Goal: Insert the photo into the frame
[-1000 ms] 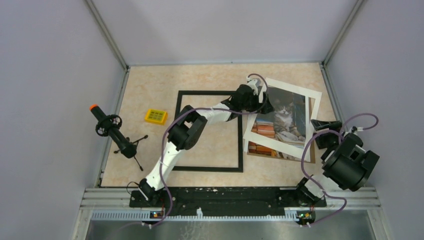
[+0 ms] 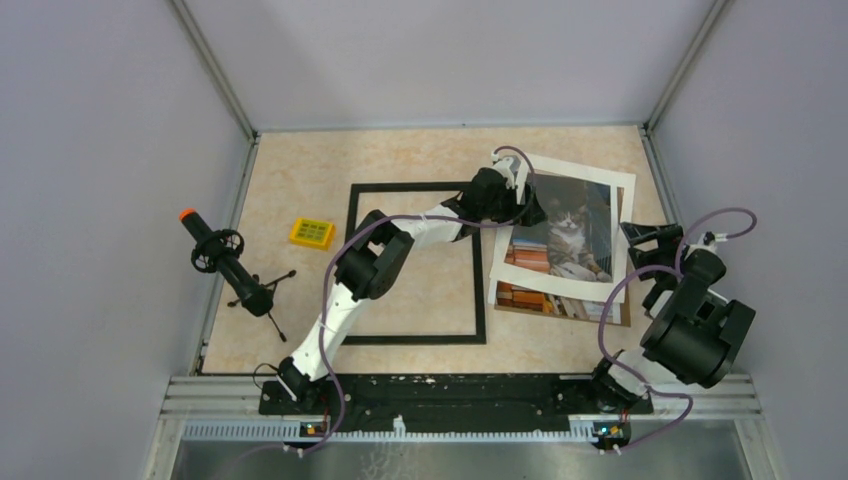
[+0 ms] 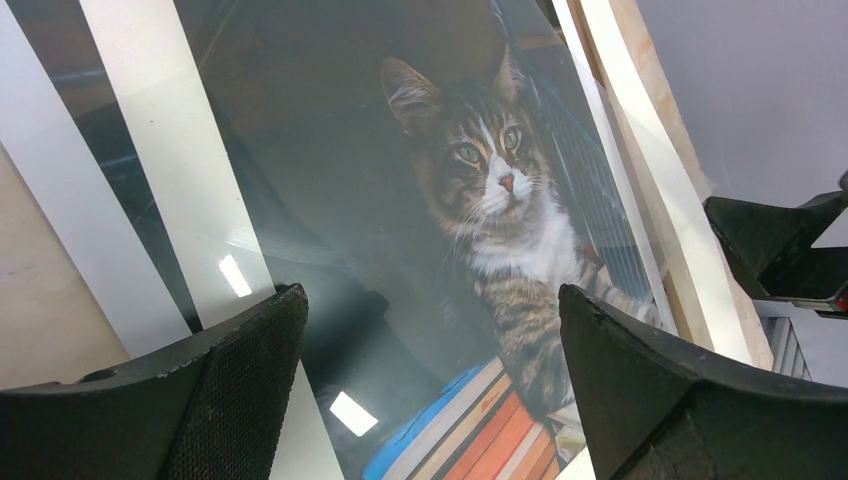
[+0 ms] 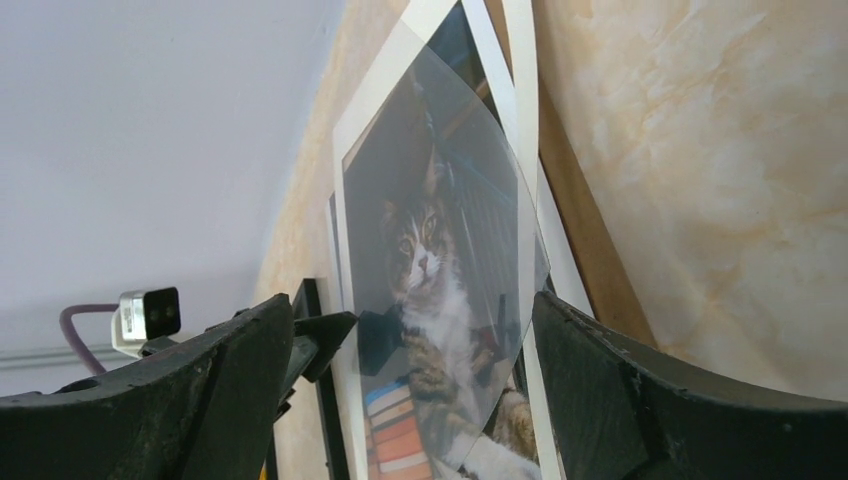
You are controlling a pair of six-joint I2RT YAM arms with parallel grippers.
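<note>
The cat photo [image 2: 566, 240] lies in a white mat under a clear sheet, with a loose mat on top and the photo's lower part with books [image 2: 555, 304] showing past it, at the table's right. The empty black frame [image 2: 477, 300] lies left of the stack. My left gripper [image 2: 523, 212] is open over the stack's upper left corner; in its wrist view the fingers straddle the photo with nothing held. My right gripper [image 2: 632, 240] is at the stack's right edge; in its wrist view its fingers stand apart, with the clear sheet's curved edge [image 4: 540, 260] near the right finger.
A yellow object [image 2: 311, 232] sits at the left of the table. A black tube on a stand [image 2: 230, 260] stands at the left edge. Walls close in the sides and back; the table is clear at the back left.
The right gripper and arm have shifted slightly at the right edge, and the top mat has moved slightly left there. The left arm is nearly still.
</note>
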